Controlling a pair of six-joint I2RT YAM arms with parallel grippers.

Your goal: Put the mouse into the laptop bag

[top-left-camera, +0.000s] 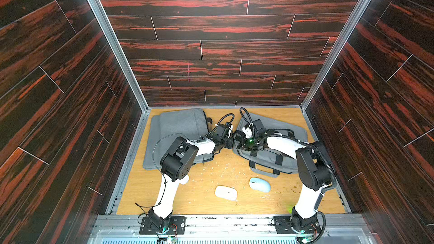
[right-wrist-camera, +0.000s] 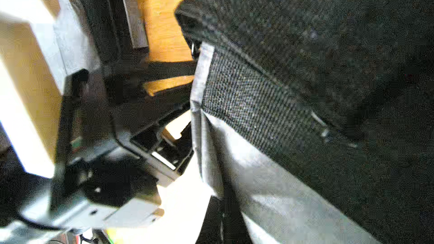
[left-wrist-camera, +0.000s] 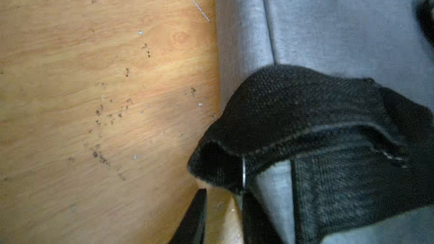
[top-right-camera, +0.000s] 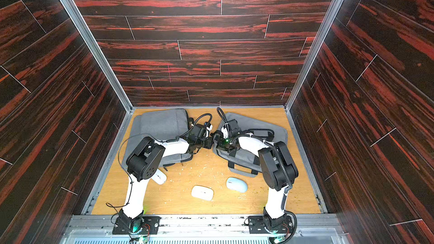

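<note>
The grey laptop bag (top-left-camera: 289, 128) with black straps lies at the back right. In the right wrist view, my right gripper is shut on the bag's thin grey edge, below a black strap (right-wrist-camera: 253, 95). My left gripper is part open at the bag's left end, its fingertips right by the black strap loop (left-wrist-camera: 312, 104); nothing is clearly held between them. A white mouse (top-left-camera: 226, 193) and a light blue mouse (top-left-camera: 260, 184) lie on the front of the table. Another white mouse (top-right-camera: 158, 176) is partly covered by the left arm.
A second grey bag (top-left-camera: 174, 126) lies flat at the back left, partly under the left arm. Bare table (top-left-camera: 217, 171) spans the middle front, except for the two mice. The two grippers are close together at the bag's edge.
</note>
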